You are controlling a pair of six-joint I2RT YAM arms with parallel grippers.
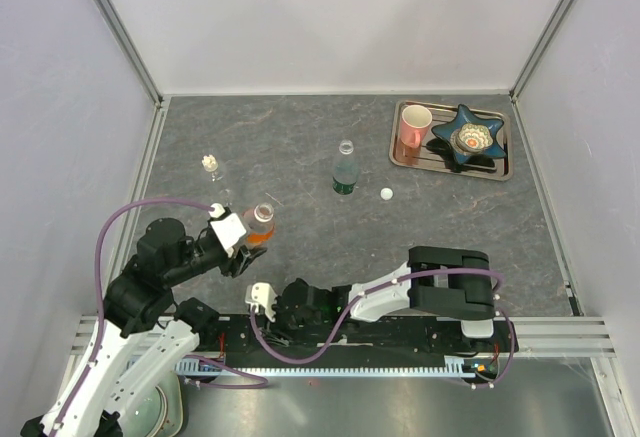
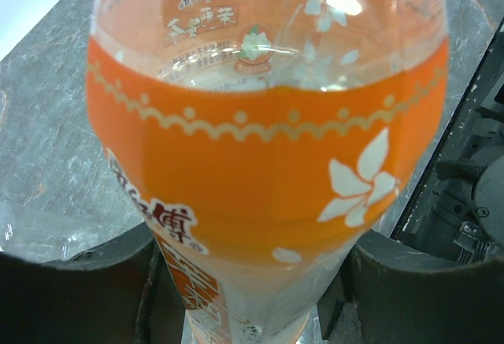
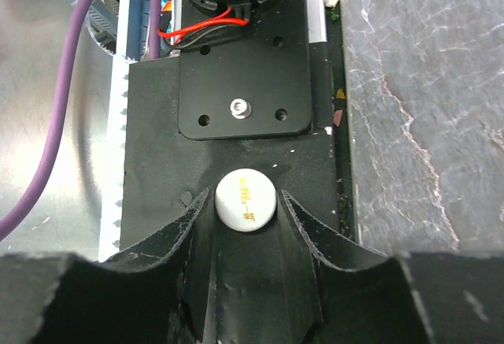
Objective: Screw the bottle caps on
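In the top view my left gripper (image 1: pixel 243 255) is shut on a bottle with an orange label (image 1: pixel 258 222), which fills the left wrist view (image 2: pixel 264 163). My right gripper is low at the front edge, with a white cap (image 3: pixel 244 198) at its fingertips; whether it grips the cap firmly I cannot tell. A green-labelled bottle (image 1: pixel 344 169) stands mid-table, with a loose white cap (image 1: pixel 386 193) beside it. A clear bottle (image 1: pixel 220 182) with a pale top stands at the back left, behind my left gripper.
A metal tray (image 1: pixel 410 159) at the back right holds a pink mug (image 1: pixel 414 122) and a blue star-shaped dish (image 1: pixel 455 129). The table's middle and right are largely clear. A dark strip with cables runs along the front edge, under my right arm.
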